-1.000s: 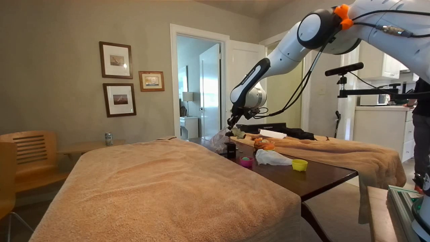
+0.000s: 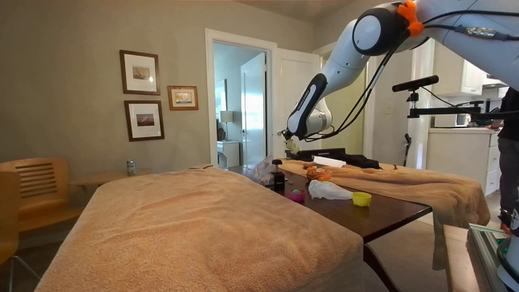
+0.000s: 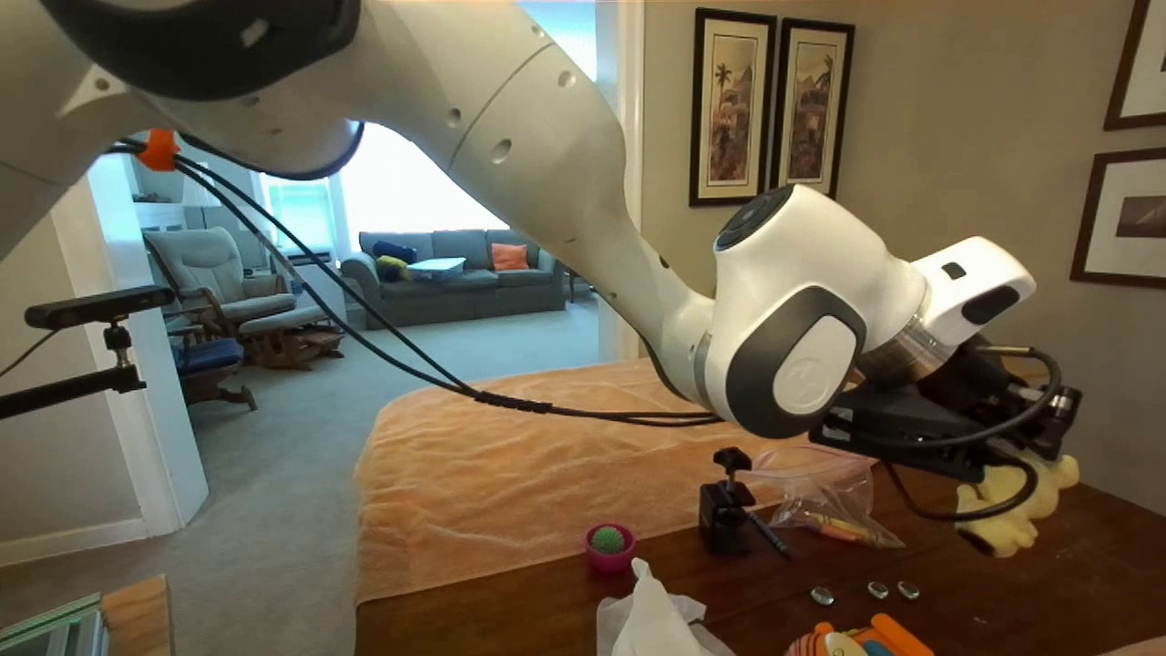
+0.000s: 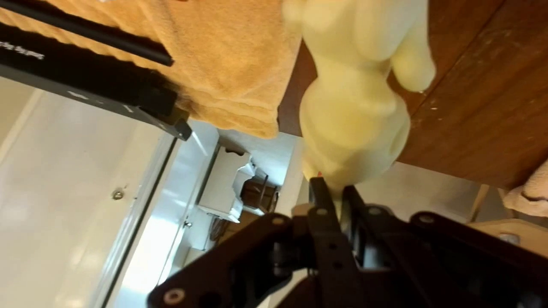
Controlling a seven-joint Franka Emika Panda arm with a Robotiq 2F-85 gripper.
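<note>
In the wrist view my gripper is shut on one end of a pale yellow toy figure [image 4: 354, 120], rounded and animal-like, which stretches away from the fingertips. Exterior view 2 has the yellow toy [image 3: 1011, 503] at the right, partly behind a black cable and apparently above the dark table [image 3: 1049, 596]. The fingers themselves are mostly hidden there. From exterior view 1 the toy [image 2: 292, 146] is small, just under the end of the arm and above the far part of the table.
On the table are a black clamp [image 3: 723, 514], a clear plastic bag [image 3: 836, 508], a pink pot [image 3: 609, 547] with a green ball, several shiny stones, an orange toy [image 2: 318, 173], a white bag [image 2: 328, 190] and a yellow cup [image 2: 361, 199]. Towels lie along both sides.
My arm's end has risen and shifted slightly right in exterior view 1, carrying the yellow toy up from near the tabletop. The other objects keep their places.
</note>
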